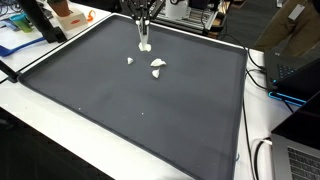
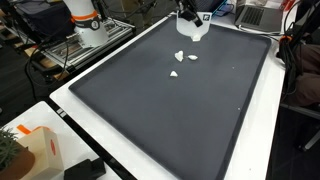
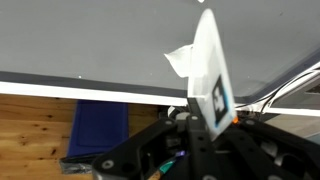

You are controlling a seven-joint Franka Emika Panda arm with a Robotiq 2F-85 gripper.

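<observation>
My gripper is shut on a long white object (image 3: 207, 60), whose kind I cannot tell. In the wrist view it reaches up and away from the fingers, with a dark patch and a bit of orange near the grip. From exterior view 1, the gripper (image 1: 142, 17) hangs at the far edge of the board, and the white object (image 1: 145, 46) points down below it. Three small white pieces lie close by: a left one (image 1: 130, 61), a middle one (image 1: 158, 63) and a nearer one (image 1: 155, 73). In the wrist view one white piece (image 3: 180, 60) is partly hidden behind the held object.
A large dark grey board (image 2: 150, 110) with a white border fills the work area, and its nearer part is bare. Cables and a laptop (image 1: 300, 158) stand along the right side. Various items, including an orange-brown container (image 1: 70, 14), crowd the back left.
</observation>
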